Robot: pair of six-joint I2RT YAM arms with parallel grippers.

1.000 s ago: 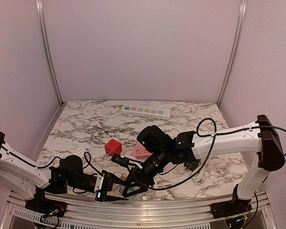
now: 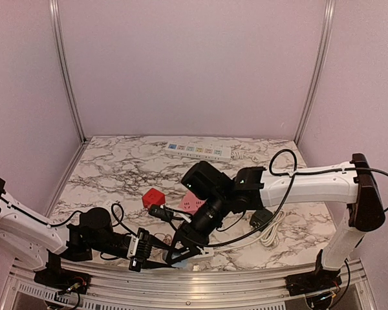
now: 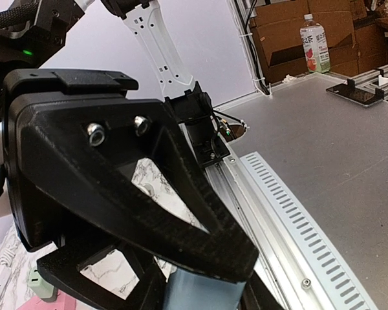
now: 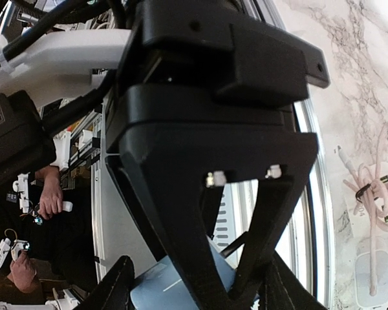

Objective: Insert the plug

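Observation:
At the front middle of the table my left gripper (image 2: 156,253) and right gripper (image 2: 178,252) meet around a light blue object, also seen at the bottom of the left wrist view (image 3: 204,294), mostly hidden by the fingers. I cannot tell which gripper holds it or how far each finger is open. A pink socket block (image 2: 189,199) lies behind them, partly hidden by the right arm. Whether a plug is among the hidden parts is unclear.
A red cube (image 2: 152,198) sits left of the pink block. A white power strip (image 2: 198,152) lies at the back. Coiled white cable and a dark adapter (image 2: 260,218) are at the right. The back left of the table is clear.
The right arm has risen slightly and shifted a little. Both grippers remain together at the front middle, with only small movement.

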